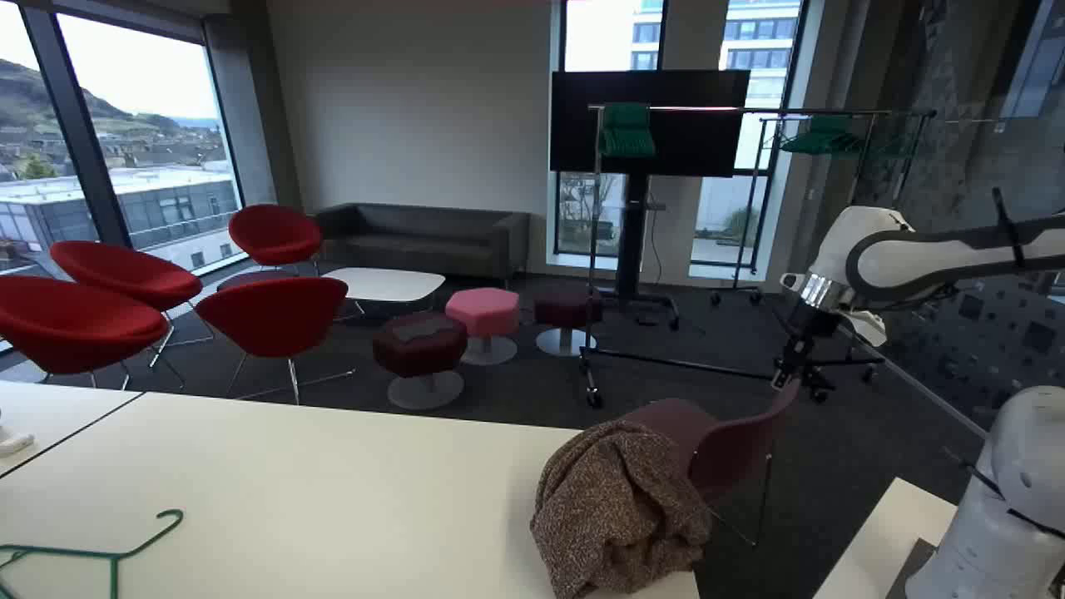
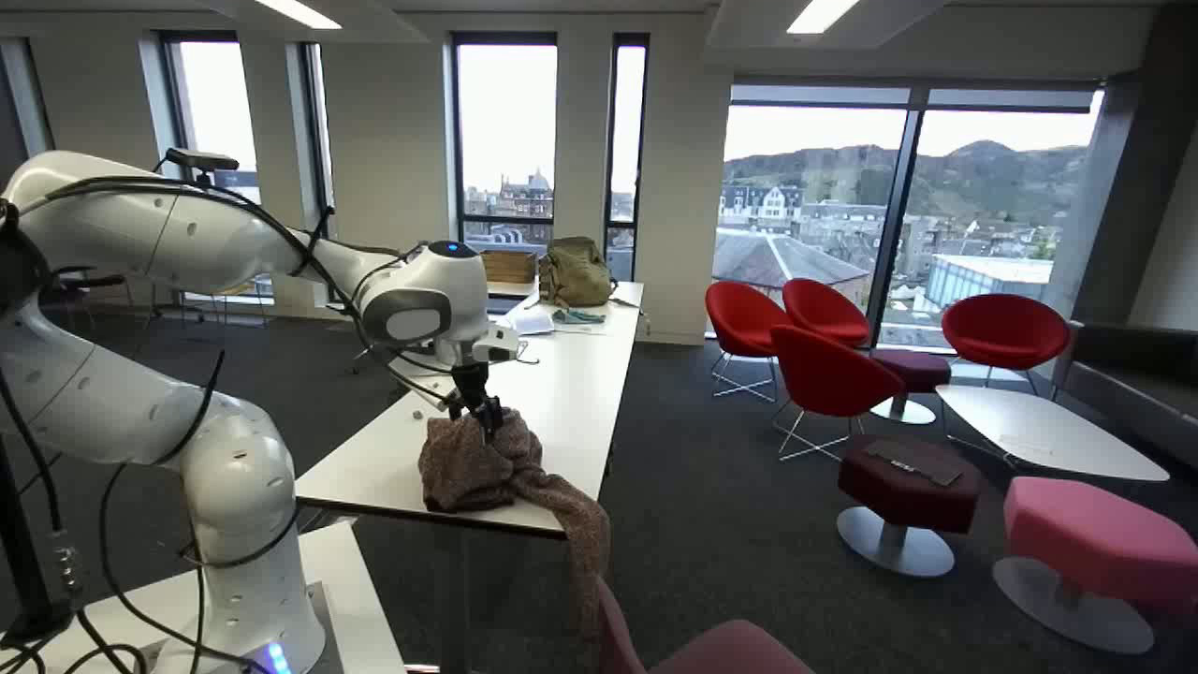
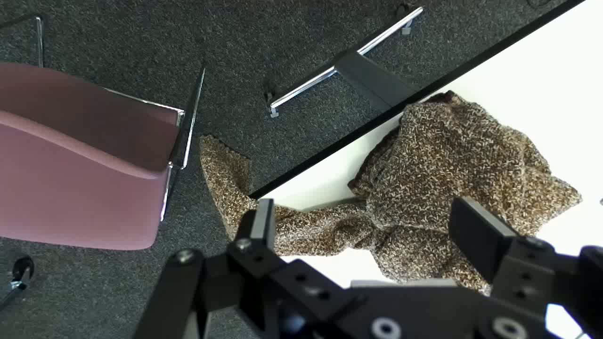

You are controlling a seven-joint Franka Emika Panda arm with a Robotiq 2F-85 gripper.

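A brown speckled knitted cloth [image 3: 446,164] lies bunched on the white table [image 3: 559,62]. In the wrist view a narrow end of it hangs over the table's edge. My gripper is open above it, its fingers [image 3: 264,223] wide apart with nothing gripped between them. The same cloth [image 1: 619,509] is heaped at the table's near right corner in exterior view 1, where the gripper [image 1: 780,379] hangs higher and to the right. From the other side, the gripper [image 2: 477,425] overlaps the top of the cloth [image 2: 472,466].
A dull red chair [image 1: 744,444] stands close by the cloth's corner. On the table at left lies a green hanger [image 1: 115,554]. A wheeled clothes rack [image 1: 589,240] holds green hangers [image 1: 626,130] behind. A backpack [image 2: 575,271] sits at the table's far end.
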